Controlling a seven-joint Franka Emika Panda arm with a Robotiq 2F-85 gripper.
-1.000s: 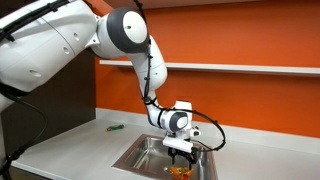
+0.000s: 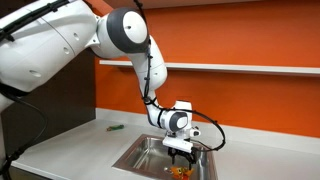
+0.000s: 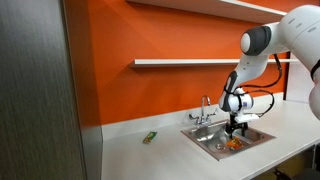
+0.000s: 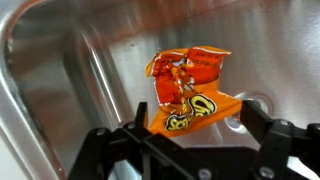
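Note:
An orange and red snack packet with dark lettering lies on the floor of the metal sink. In exterior view 1 the packet shows just under my gripper. From the other side, the packet appears in the sink below the gripper. The wrist view has my gripper open, its dark fingers spread to either side of the packet's near end. Whether they touch the packet is hard to tell.
A faucet stands behind the sink. On the counter to the left lies a small green item, with bare counter around it. A white shelf runs along the orange wall above. The sink's walls rise around the gripper.

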